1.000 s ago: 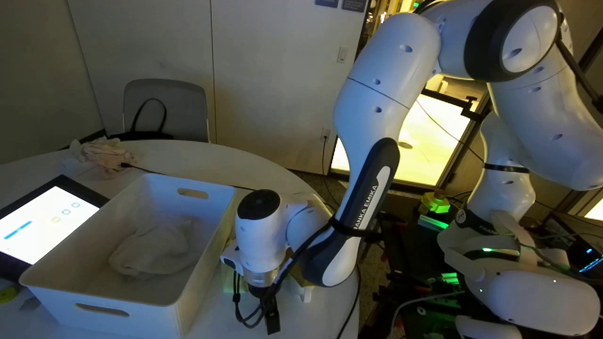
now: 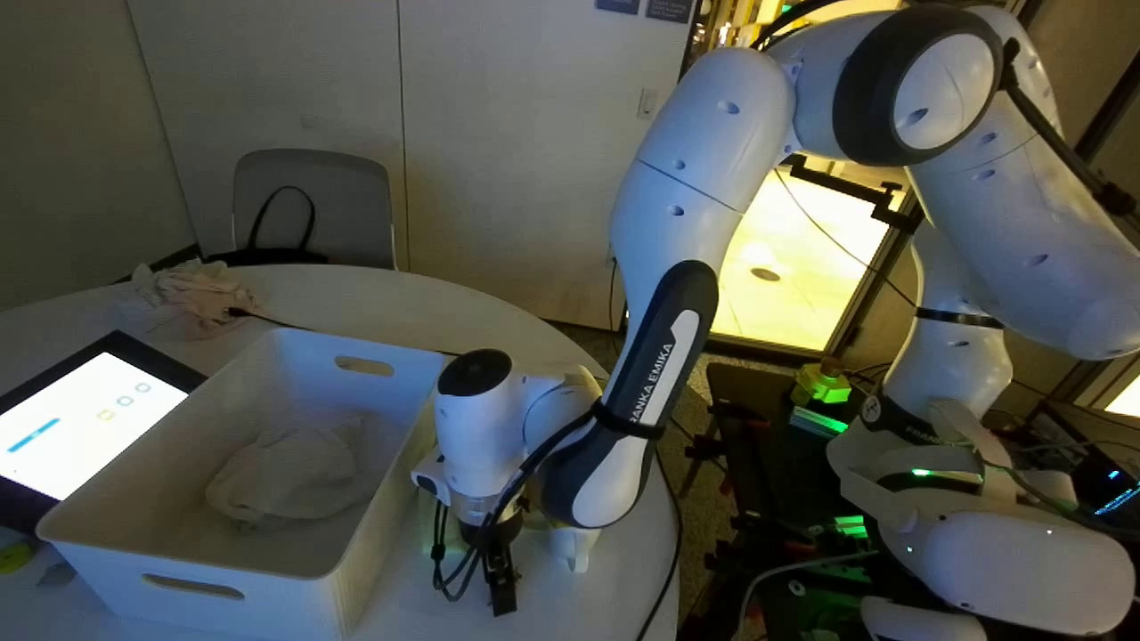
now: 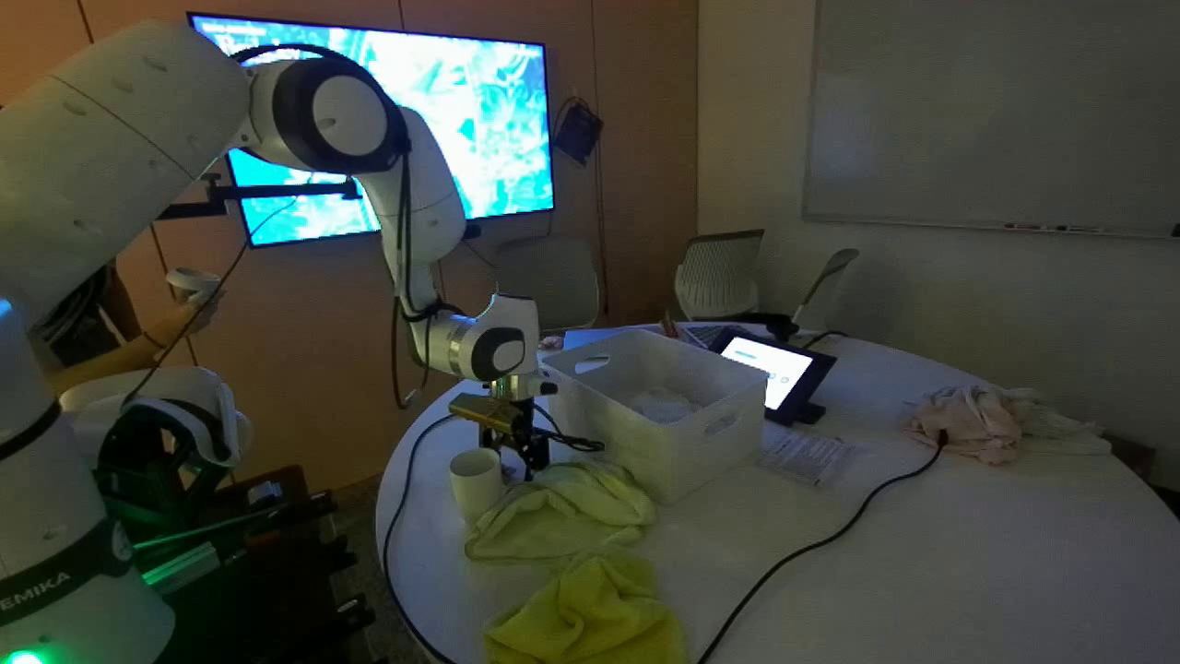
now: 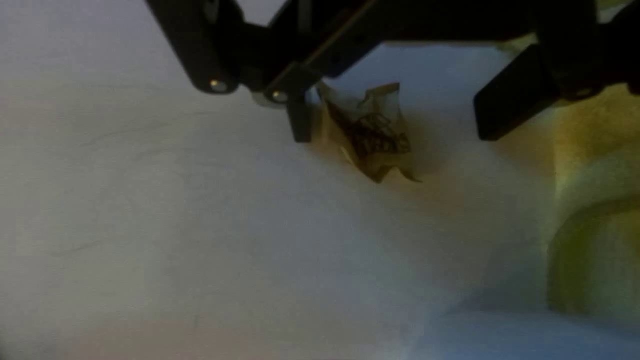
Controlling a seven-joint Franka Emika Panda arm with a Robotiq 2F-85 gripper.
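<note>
In the wrist view a crumpled paper wrapper (image 4: 381, 135), pale brown with dark print, appears between the two fingers of my gripper. It is close to the left fingertip (image 4: 300, 123); whether they touch I cannot tell. A wide gap separates it from the right finger (image 4: 510, 99), so the fingers stand apart. Low over the table, my gripper (image 3: 514, 459) is between a white mug (image 3: 477, 485) and the white bin (image 3: 702, 459) in exterior view 2. Inside the bin lies a pale cloth (image 2: 283, 475). The wrapper is hidden in both exterior views.
A pale green cloth (image 3: 570, 515) lies just in front of the gripper, with a yellow cloth (image 3: 597, 620) nearer the camera. Beyond the bin stands a lit tablet (image 3: 774, 371). A black cable (image 3: 808, 548) crosses the right side of the table, where a pink cloth and a sheet of paper also lie.
In exterior view 1 the arm and gripper have shifted slightly left, toward the bin, with the upper arm links lower. The bin and its cloth have not moved.
</note>
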